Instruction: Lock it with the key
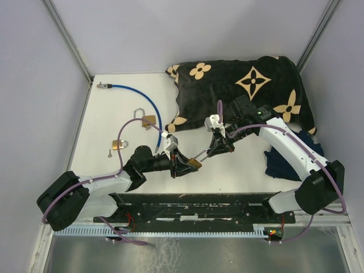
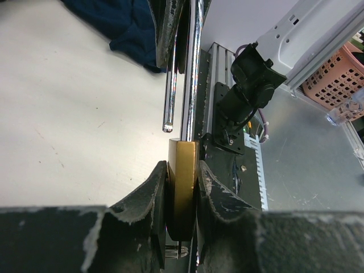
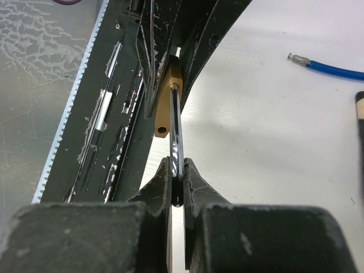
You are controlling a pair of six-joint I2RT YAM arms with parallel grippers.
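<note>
A brass padlock [image 2: 183, 182] with a long steel shackle is held between both grippers near the middle front of the table. My left gripper is shut on the brass body. My right gripper is shut on the steel shackle, whose other leg hangs free of the body in the left wrist view. Two more padlocks, one [image 1: 149, 121] higher and one [image 1: 118, 144] further left, lie on the white table, with a small key [image 1: 110, 153] beside the lower one.
A blue hose [image 1: 136, 91] curves across the upper left. A dark patterned cushion [image 1: 233, 79] fills the back, and a navy cloth [image 1: 284, 165] lies at the right. The table's front edge is close beneath both grippers.
</note>
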